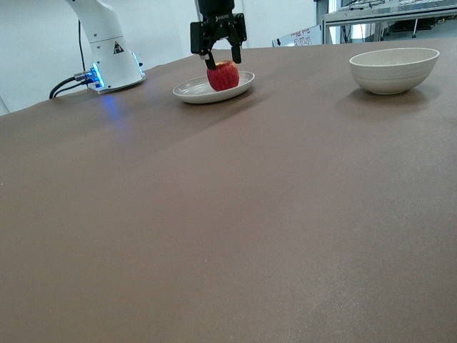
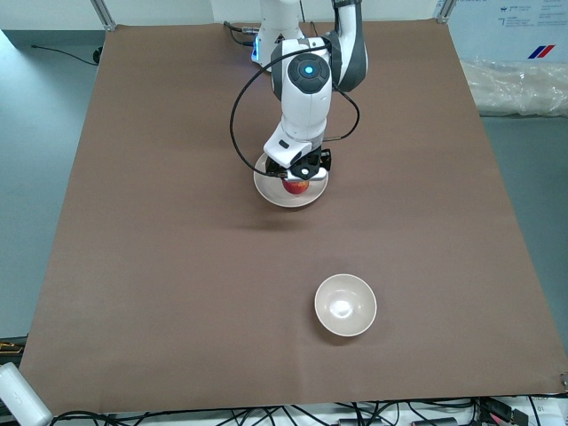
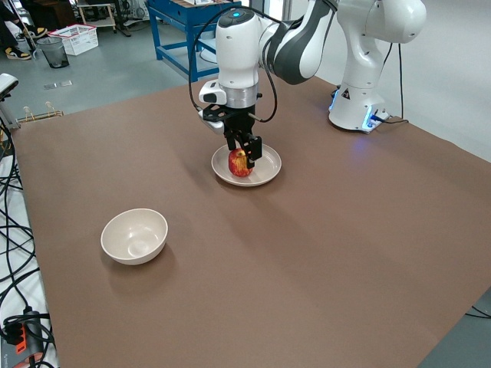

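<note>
A red apple (image 1: 223, 78) rests on a shallow white plate (image 1: 193, 91), also visible in the right view. My black gripper (image 1: 223, 58) hangs just over the apple with its two fingers apart, one each side of its top; it stands open. In the left view the arm hides most of the gripper and part of the apple (image 2: 295, 187). An empty white bowl (image 2: 345, 319) stands on the brown table nearer the left camera, apart from the plate.
The brown table (image 2: 177, 266) is otherwise clear. Cables run along its edge beside a white cylinder (image 2: 22, 395). The arm's white base (image 3: 357, 107) stands at the back, with cables behind it.
</note>
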